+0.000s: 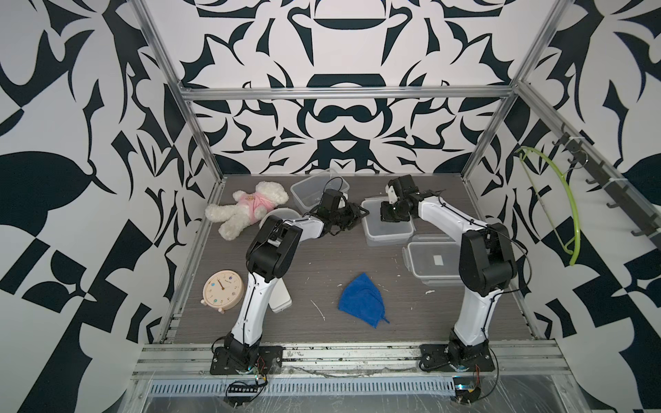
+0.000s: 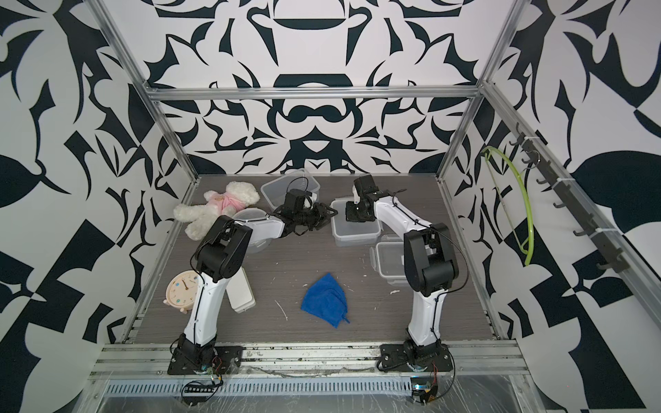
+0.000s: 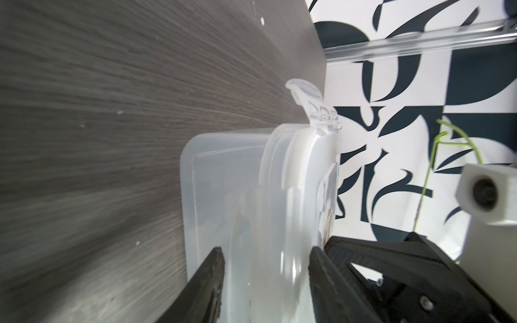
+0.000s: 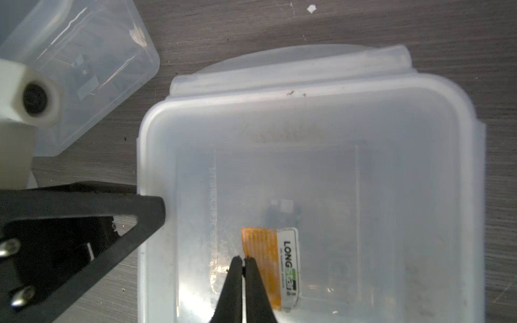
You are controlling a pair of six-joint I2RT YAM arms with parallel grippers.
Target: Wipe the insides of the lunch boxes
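Observation:
In the middle of the back half stands a clear lunch box (image 1: 388, 238); an orange and white label (image 4: 272, 263) shows on its lid. My right gripper is shut over that box, with nothing visible between its tips. From the left, my left gripper stands part open, its fingers (image 3: 210, 285) to either side of the box's wall in the wrist view; whether they touch it I cannot tell. Another lunch box (image 1: 431, 280) lies front right, a third (image 1: 306, 184) at the back. The blue cloth (image 1: 363, 300) lies flat near the front.
A round clear container (image 2: 251, 214) sits behind the left forearm, beside a white teddy bear (image 1: 249, 206). A clock (image 1: 223, 289) and a white case (image 1: 280, 297) lie front left. Bare table surrounds the cloth.

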